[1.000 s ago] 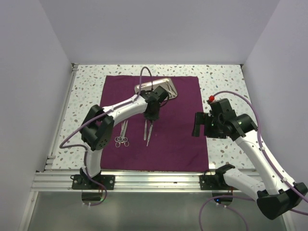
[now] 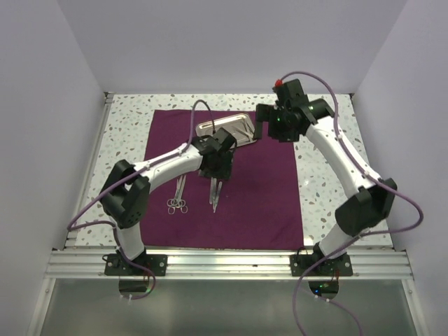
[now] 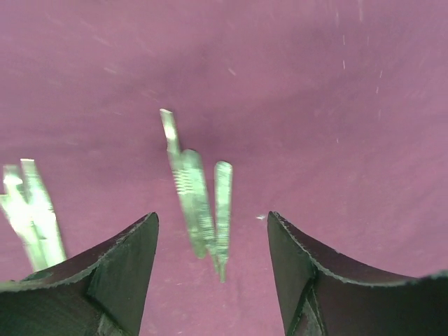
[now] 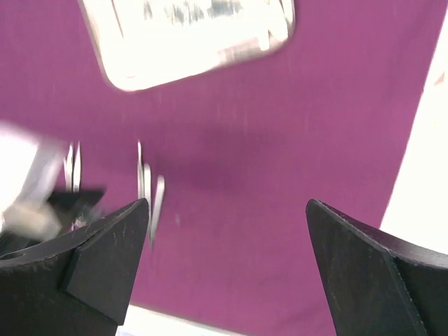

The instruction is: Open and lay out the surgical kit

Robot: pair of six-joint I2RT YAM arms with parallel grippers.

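Slim metal instruments [image 3: 222, 210] lie side by side on the purple cloth [image 2: 262, 203], between and beyond the open fingertips of my left gripper; nothing is held there. From above, that gripper partly covers their upper ends, while their lower ends [image 2: 216, 201] show. Ring-handled scissors or clamps [image 2: 177, 204] rest to their left. The pale metal tray [image 4: 164, 70] sits at the back of the cloth, with thin tools at its right end in the top view. Open and empty, my right gripper hovers right of the tray, over the cloth's back right part.
Speckled table [image 2: 329, 210] borders the cloth on both sides. The cloth's right and front parts are clear. In the right wrist view, the blurred left arm [image 4: 31, 189] shows at the left edge.
My right arm has swung from the right side up and back toward the tray. The left gripper moved slightly toward the front left, over the slim instruments.
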